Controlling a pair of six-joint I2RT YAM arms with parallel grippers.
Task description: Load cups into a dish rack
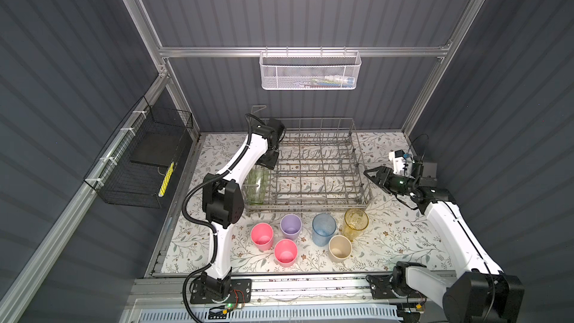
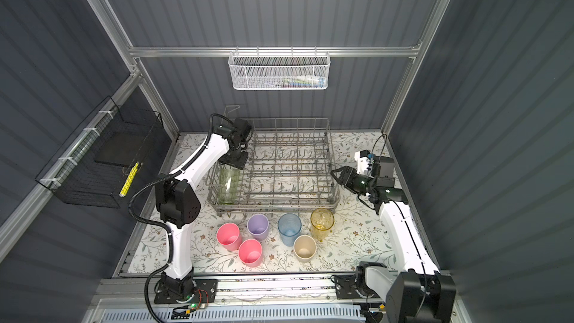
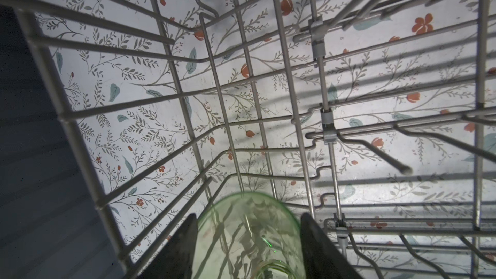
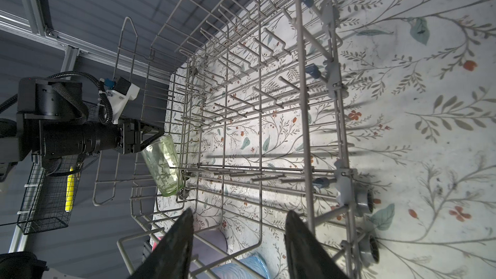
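A green glass (image 3: 242, 232) stands tilted in the left end of the wire dish rack (image 1: 311, 209), below my left gripper, whose fingers are at either side of its rim, part open; whether they touch it is unclear. My right gripper is open and empty at the rack's right side. In front of the rack stand two pink cups (image 1: 262, 233), a purple cup (image 1: 290, 224), a blue cup (image 1: 323, 230), a yellow cup (image 1: 355, 224) and a beige cup (image 1: 339, 248).
A white mesh basket (image 1: 309, 71) hangs on the back wall and a black wire basket (image 1: 143, 179) on the left side. The rack's middle and right are empty; bare table shows right of it.
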